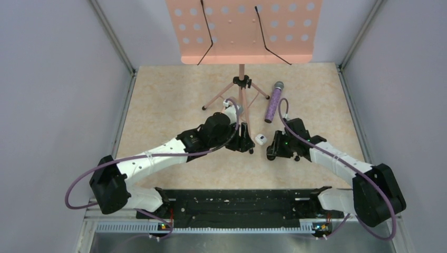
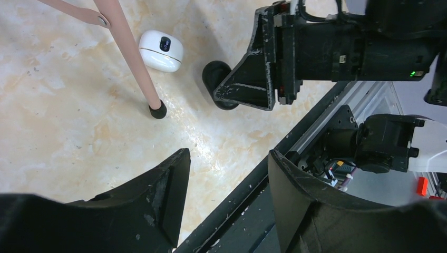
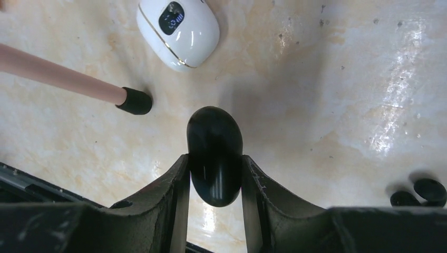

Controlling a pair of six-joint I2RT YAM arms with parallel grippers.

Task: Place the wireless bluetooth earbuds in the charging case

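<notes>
A white charging case [image 1: 261,138] with a small display lies on the table near a pink tripod leg. My right gripper has its fingertips at both sides of a glossy black oval object [image 3: 215,132], held close in the right wrist view. Two small black pieces [image 3: 429,190], likely the earbuds, lie at the lower right of that view. My left gripper is open and empty, left of the case in the top view, with bare table between its fingers.
A pink stand [image 1: 241,74] stands at the back, its legs spread over the middle. A purple microphone [image 1: 274,101] lies right of it. Free table is at the left. The table's dark front edge is close to both arms.
</notes>
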